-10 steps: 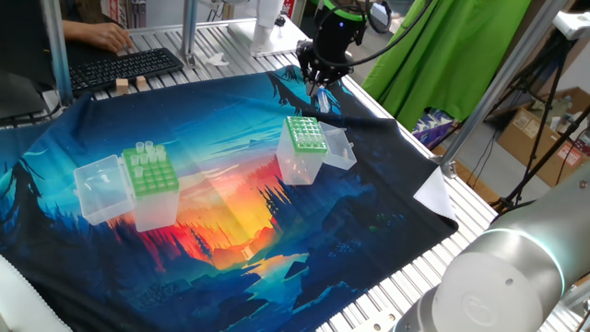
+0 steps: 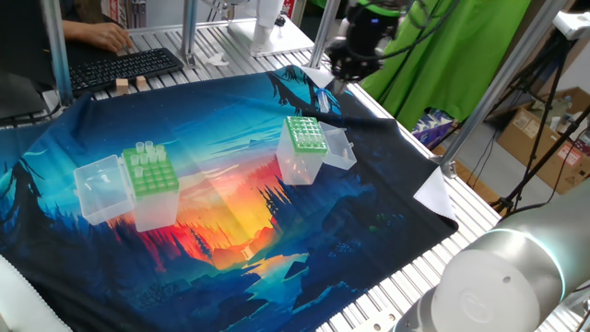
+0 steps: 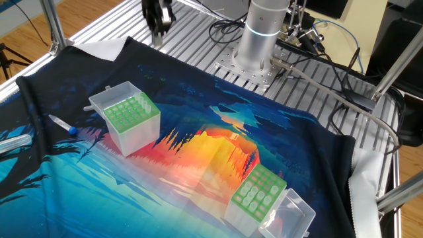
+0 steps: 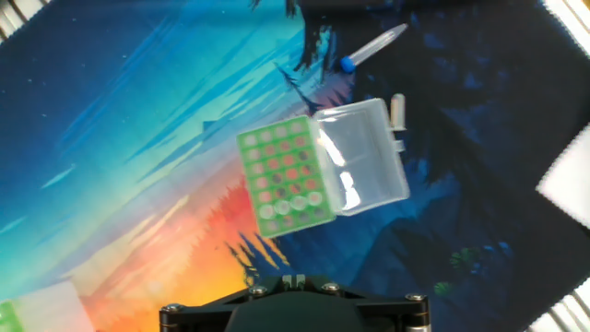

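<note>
My gripper is shut at the lower edge of the wrist view, its fingertips together and nothing visible between them. It hangs in the air, seen in exterior view 1 beyond the cloth's far right edge. Below it in the wrist view lies a green-topped tube rack (image 4: 288, 175) with its clear lid (image 4: 364, 157) open and a row of tubes near one end. A second green-topped rack (image 2: 152, 175) holds several raised clear tubes; its open lid (image 2: 103, 189) leans to the left. A blue-capped clear tube (image 4: 373, 48) rests on the cloth near the first rack.
A dark, colourful cloth (image 2: 230, 277) covers most of the metal table, with free room between and around the racks. A clear object (image 3: 14, 142) lies at the cloth's left side. A keyboard (image 2: 124, 69) and a person's hand (image 2: 109, 37) are at the far left.
Between about a second ago and now, my gripper has moved to the right in exterior view 1. The racks and lids stay where they were.
</note>
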